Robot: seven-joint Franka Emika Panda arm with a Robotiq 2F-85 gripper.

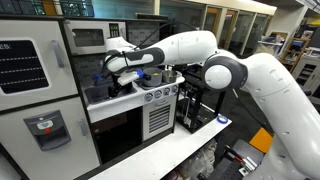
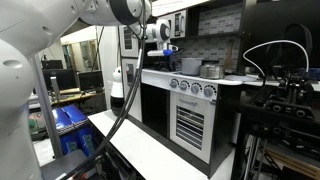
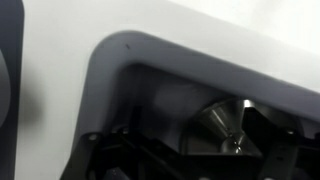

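Observation:
A shiny round metal piece [image 3: 228, 118], perhaps a lid or bowl, lies in the dark grey sink basin [image 3: 205, 65] in the wrist view. Above it my gripper stands open, one dark finger at the left and the other overlapping the metal piece's right side. Nothing is held between them. The metal piece's lower part is hidden by the gripper. From exterior view 1, the arm reaches over the toy kitchen counter to the sink [image 1: 96, 95]; the fingertips are too small to make out there.
Pots [image 2: 211, 70] stand on the stove to the right of the sink. The microwave [image 1: 87, 37] and the tiled back wall stand behind the sink. A white countertop rim [image 3: 200, 22] borders the basin. Below, the white floor board [image 1: 150, 157] is largely clear.

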